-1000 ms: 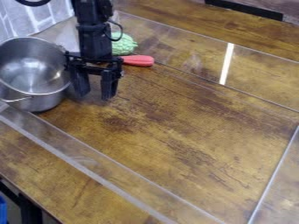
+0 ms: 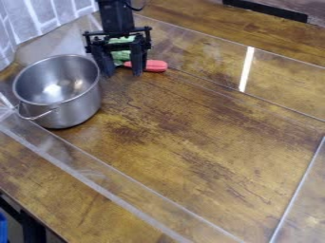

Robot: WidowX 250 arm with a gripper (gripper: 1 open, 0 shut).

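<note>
The black gripper (image 2: 120, 59) hangs at the upper left, behind and to the right of a steel pot (image 2: 56, 93). It is over a pale green vegetable-like object (image 2: 124, 44), which it partly hides, and beside a red object (image 2: 148, 65) lying on the wooden table (image 2: 191, 142). The fingers look apart, but whether anything is between them cannot be told.
Clear panels or strips edge the work area on the left and right, with a white tape strip (image 2: 246, 68) toward the back right. The middle and front of the table are clear.
The gripper has moved back, away from the viewer, over the green object. The pot sits slightly right of and lower in view than before.
</note>
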